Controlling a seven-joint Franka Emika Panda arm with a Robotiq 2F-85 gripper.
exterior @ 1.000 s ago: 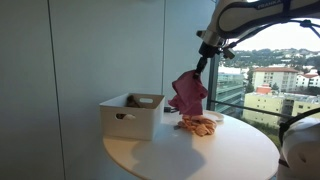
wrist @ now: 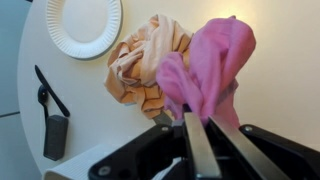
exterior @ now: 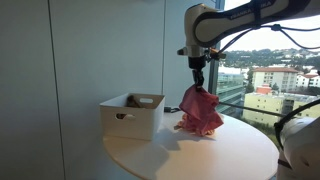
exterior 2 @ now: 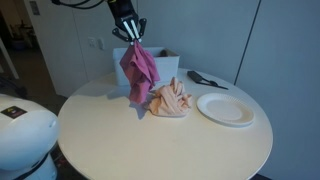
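A pink cloth (exterior 2: 140, 72) hangs down from my gripper (exterior 2: 132, 40), which is shut on its upper part. In the wrist view the same cloth (wrist: 212, 62) is bunched at the fingertips and spreads away from them. A peach-orange cloth (exterior 2: 171, 99) lies crumpled on the round table, beside the hanging pink one. From exterior view 1 the pink cloth (exterior: 202, 113) hides most of the peach cloth. The white box (exterior: 133, 118) stands on the table to the left of the gripper there, with something brownish inside it.
A white plate (exterior 2: 226, 109) lies on the table (exterior 2: 160, 150), past the peach cloth. Dark utensils (exterior 2: 206, 80) rest near the box, one of them with a thick dark end. The table's front half is bare.
The gripper has moved left in exterior view 1, toward the box, and is lower than a second ago. The pink cloth came along, hanging lower and now covering more of the peach cloth.
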